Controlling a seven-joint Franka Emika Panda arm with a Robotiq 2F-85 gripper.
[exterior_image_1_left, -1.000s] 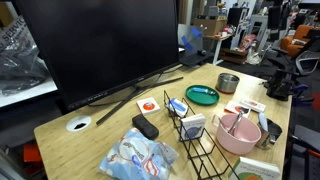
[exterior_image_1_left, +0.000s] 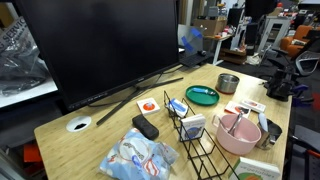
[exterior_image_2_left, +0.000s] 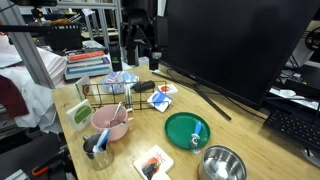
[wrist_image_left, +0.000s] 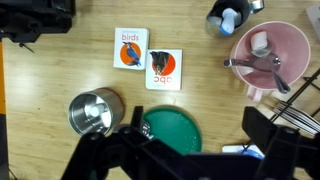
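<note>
My gripper is open above the table, its two dark fingers wide apart and nothing held between them. Past the fingertips lie the green plate (wrist_image_left: 178, 126), partly hidden by the gripper, and the metal pot (wrist_image_left: 90, 113). Two picture cards, the birds card (wrist_image_left: 131, 48) and the abc card (wrist_image_left: 163, 69), rest farther off. The pink bowl (wrist_image_left: 286, 45) holds a spoon and a small white item. Beside it is a metal cup (wrist_image_left: 214, 20) with something blue and white inside. In exterior view 2 the gripper (exterior_image_2_left: 141, 54) hangs high over the rack's area.
A black wire rack (exterior_image_1_left: 202, 155) stands by the pink bowl. A plastic bag (exterior_image_1_left: 138, 156) and a black object (exterior_image_1_left: 145, 127) lie to its left. The large monitor (exterior_image_1_left: 115, 45) stands along the back. Bare wood (exterior_image_1_left: 75, 150) shows at the left of the table.
In exterior view 1 the arm at the upper right has shifted downward and to the left. The objects on the table look unmoved.
</note>
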